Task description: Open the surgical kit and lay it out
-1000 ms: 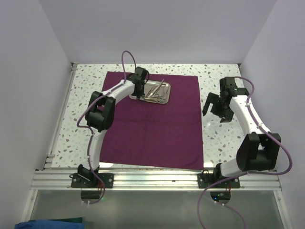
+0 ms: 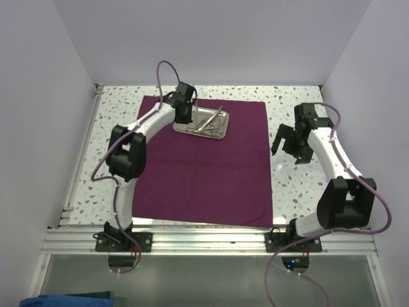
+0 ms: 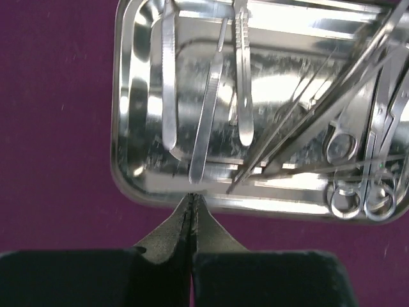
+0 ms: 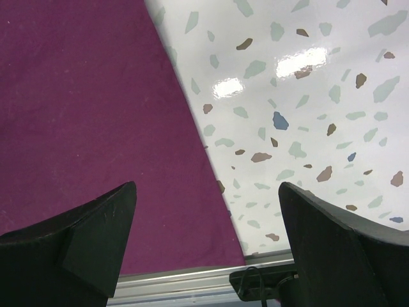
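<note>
The steel tray [image 2: 218,133] of surgical instruments lies on the purple cloth [image 2: 201,179] toward its back. In the left wrist view it holds scalpel handles [image 3: 243,96], long thin instruments [image 3: 294,128] and ring-handled instruments [image 3: 345,204]. My left gripper is at the tray's near rim, just below the end of a scalpel handle, its fingertips together; I cannot make out anything between them. My right gripper stands wide open and empty over the cloth's right edge, apart from the tray.
The front and middle of the cloth [image 4: 83,115] are bare. Speckled white table [image 2: 102,179] shows on both sides, with rails along its edges. A blue item [image 2: 77,302] lies off the table at the lower left.
My left arm has shifted slightly left, with its gripper moving to the tray's left part. The right arm and the tray look unchanged.
</note>
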